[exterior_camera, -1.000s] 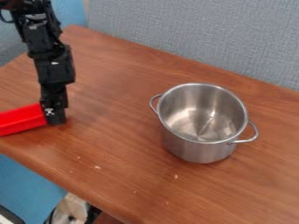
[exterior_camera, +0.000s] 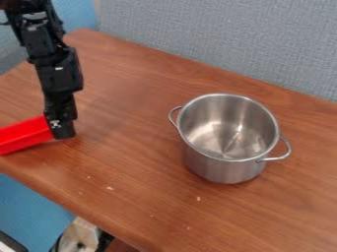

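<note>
My black gripper is low over the left edge of the wooden table, shut on the right end of a long red object, which runs out of view to the left. The fingertips are partly hidden against it. A steel pot with two side handles stands upright on the right half of the table, apart from the gripper, and looks empty.
The wooden table is clear between gripper and pot and toward the back. A grey padded wall runs behind it. Its front left edge drops to a blue surface and some clutter.
</note>
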